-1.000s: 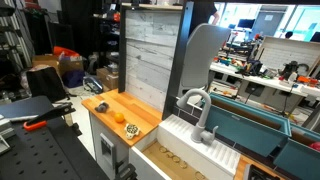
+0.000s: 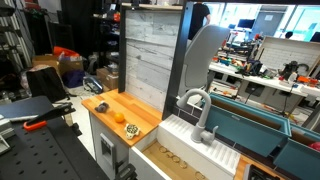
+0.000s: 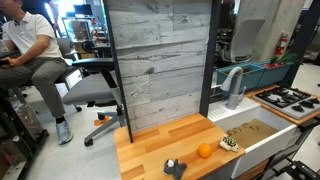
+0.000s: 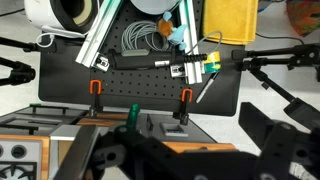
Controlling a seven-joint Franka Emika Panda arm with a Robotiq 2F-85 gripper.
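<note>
In the wrist view my gripper has dark fingers (image 4: 262,140) far apart at the lower left and lower right, with nothing seen held between them. On the wooden counter (image 2: 140,107) lie an orange ball-like thing (image 2: 119,117), a small pale item with dark spots (image 2: 132,130) and a small grey object (image 2: 102,107). Exterior view 2 shows the orange thing (image 3: 204,150) between the grey object (image 3: 174,168) and the pale item (image 3: 229,143). The gripper's fingers cannot be made out in either exterior view.
A grey tap (image 2: 204,115) stands behind an open, brown-bottomed basin or drawer (image 3: 253,130). Beyond it is a stove top (image 3: 290,101). A white plank panel (image 3: 165,70) rises behind the counter. Below the wrist camera, a black table (image 4: 150,85) holds a cable coil (image 4: 138,38).
</note>
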